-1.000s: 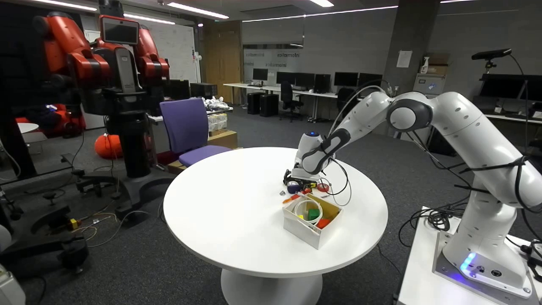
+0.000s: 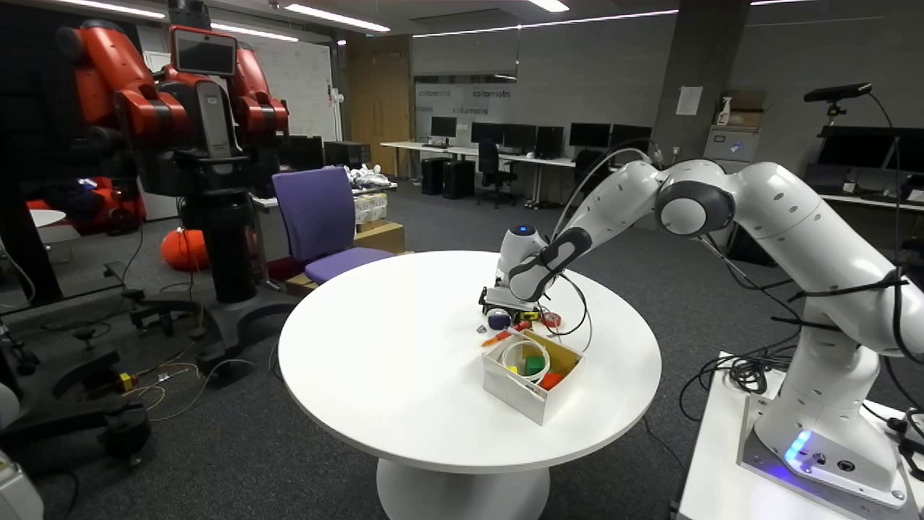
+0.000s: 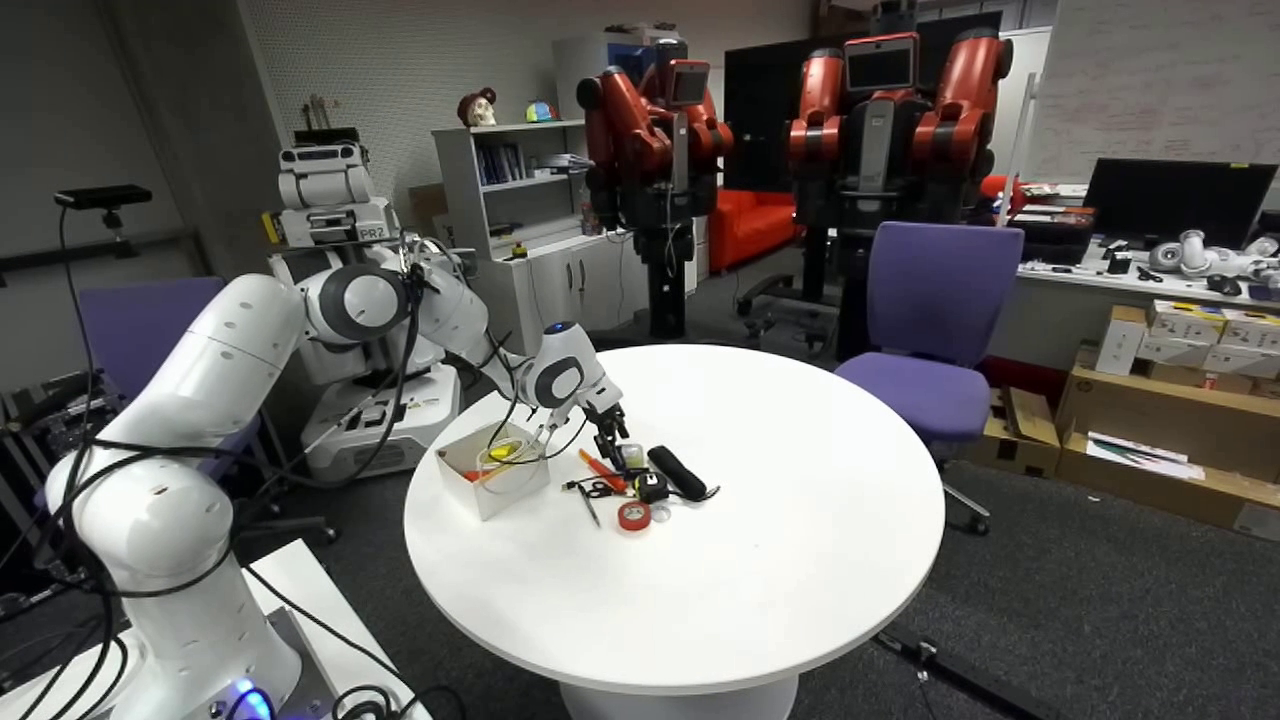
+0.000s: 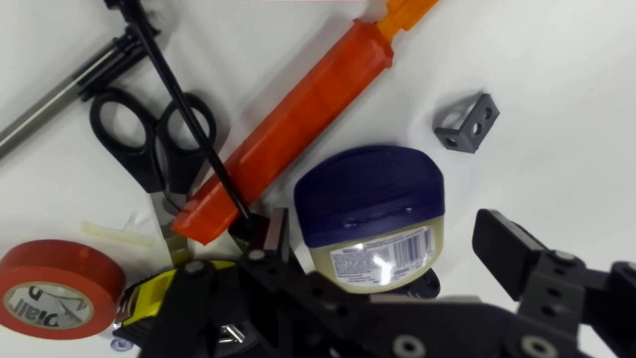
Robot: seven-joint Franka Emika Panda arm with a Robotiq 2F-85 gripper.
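A small jar with a dark blue lid and a barcode label (image 4: 381, 256) lies within the span of my gripper in the wrist view. The fingers stand wide open, the left finger close to the jar and a larger gap on the right. From exterior view 1, the gripper (image 2: 509, 305) is low over the table among small items, with the blue-lidded jar (image 2: 499, 320) just in front of it. In exterior view 2 the black fingers (image 3: 613, 430) reach down by the jar, which is partly hidden there.
Around the jar lie an orange-red marker (image 4: 298, 119), black scissors (image 4: 152, 140), red tape (image 4: 56, 289), a yellow-black tape measure (image 4: 155, 295) and a grey bracket (image 4: 471, 124). A filled white box (image 2: 520, 394) stands nearby. The table's left side (image 2: 372, 347) is clear.
The arm's wrist and gripper have shifted slightly to the left and down in exterior view 1. The jar and the box look unmoved.
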